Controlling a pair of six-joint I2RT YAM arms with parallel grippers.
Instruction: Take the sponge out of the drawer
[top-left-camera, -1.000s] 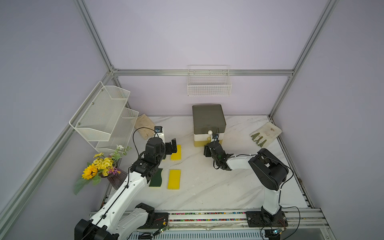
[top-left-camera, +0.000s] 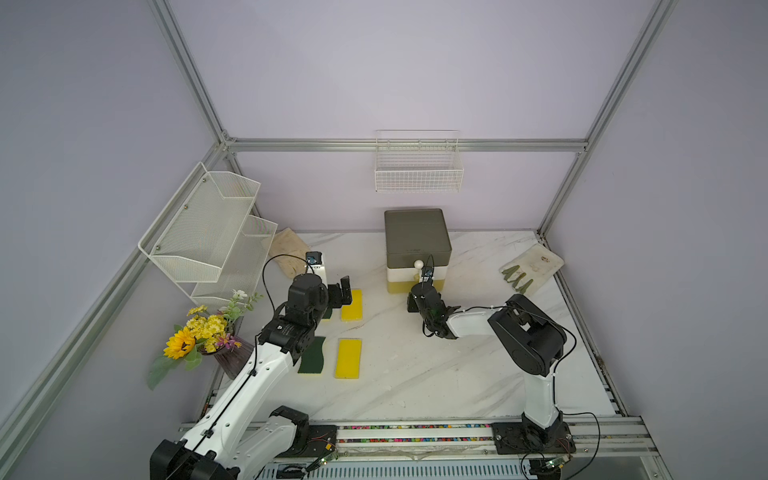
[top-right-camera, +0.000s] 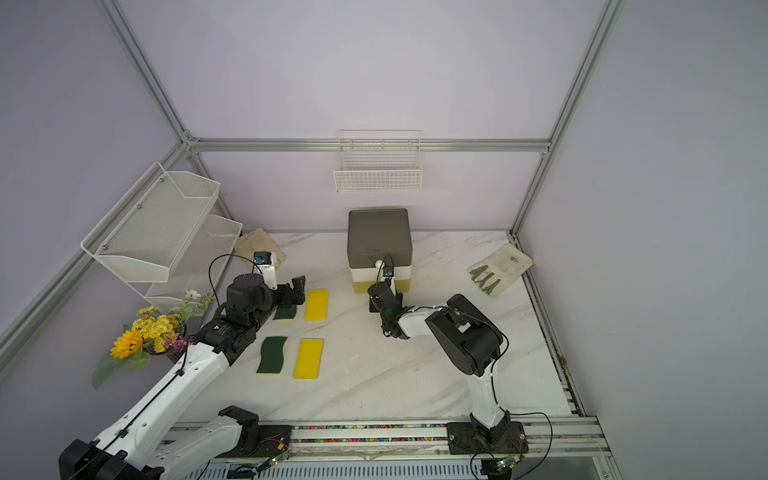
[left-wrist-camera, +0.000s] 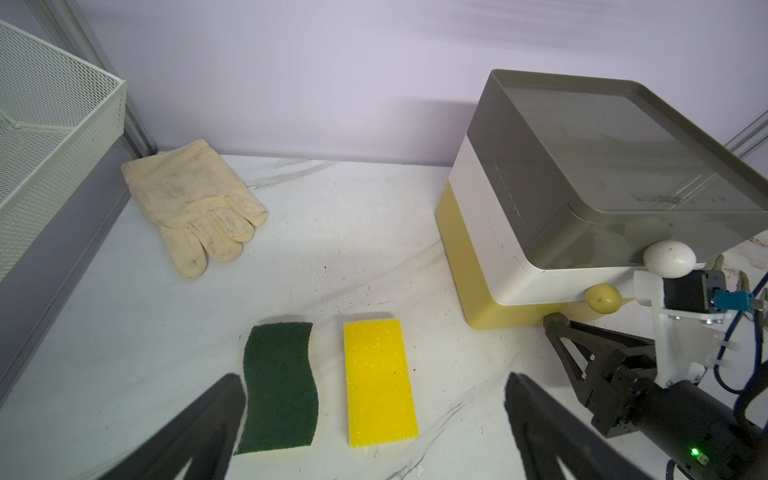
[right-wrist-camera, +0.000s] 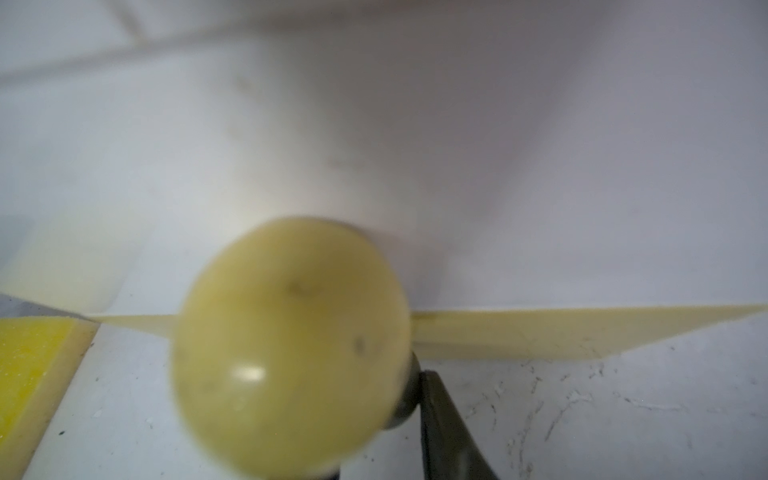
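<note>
The drawer box (top-left-camera: 417, 232), grey on top, white in the middle and yellow below, stands at the back centre with round knobs. My right gripper is low at its front, by the yellow bottom drawer (left-wrist-camera: 468, 280) and its dark knob; whether it grips that knob is unclear. A yellow knob (right-wrist-camera: 292, 344) fills the middle of the right wrist view and hides part of the fingers. My left gripper is open and empty above two sponges, one dark green (left-wrist-camera: 276, 384), one yellow (left-wrist-camera: 376, 360). The drawers look closed; their contents are hidden.
A mesh shelf (top-left-camera: 192, 232) and flower vase (top-left-camera: 236, 356) are at left. A folded glove (left-wrist-camera: 188, 200) lies at back left, another glove (top-left-camera: 532, 268) at right. More sponges (top-left-camera: 348, 357) lie in front. The table's front centre is clear.
My right arm has shifted slightly left at the front of the drawer box. My left arm has barely moved.
</note>
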